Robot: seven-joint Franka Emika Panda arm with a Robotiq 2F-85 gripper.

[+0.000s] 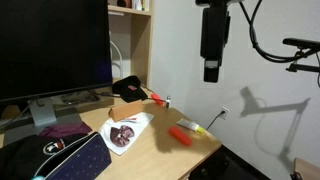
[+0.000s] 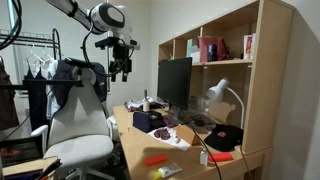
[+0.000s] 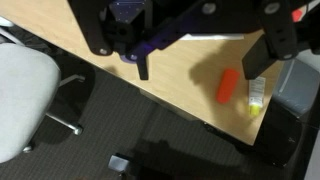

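My gripper is open and high above the desk, its two fingers far apart with nothing between them. In the second exterior view the gripper [image 2: 118,75] hangs in the air to the left of the monitor. Below it, toward the desk's edge, an orange-red object [image 3: 227,86] lies on the wood, and beside it is a white tube with a yellow end [image 3: 256,97]. The first exterior view shows a white sheet [image 1: 138,128] with dark reddish items [image 1: 121,134] on it, and a dark blue case [image 1: 80,163] near the front.
A large black monitor [image 1: 50,45] stands at the back of the desk. Near the shelf are a black cap [image 2: 224,136], a small white bottle [image 2: 204,157] and another red object [image 2: 221,156]. A white office chair [image 2: 78,140] stands beyond the desk's edge.
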